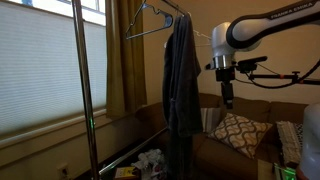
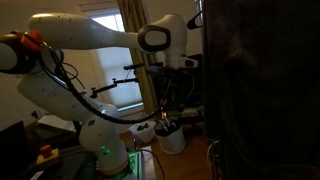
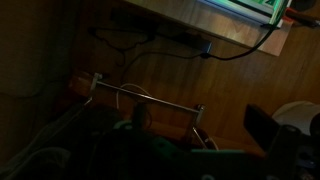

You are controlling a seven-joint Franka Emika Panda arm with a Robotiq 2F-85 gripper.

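Note:
My gripper (image 1: 228,103) hangs pointing down at the end of the white arm, to the right of a clothes rack. In the wrist view its two dark fingers (image 3: 262,127) stand well apart at the lower edge, and nothing shows between them but dim floor and cloth; the gripper is open. A dark garment (image 1: 182,85) hangs from the rack, apart from the gripper in exterior view 1. To its left an empty grey hanger (image 1: 149,22) hangs on the top rail. The second exterior view is very dark around the gripper.
The rack's metal post (image 1: 84,90) stands before the window blind (image 1: 40,70). Behind the arm is a brown sofa with a patterned cushion (image 1: 240,133). A low metal bar (image 3: 150,98) crosses above the wood floor, with loose cables (image 3: 165,54) nearby.

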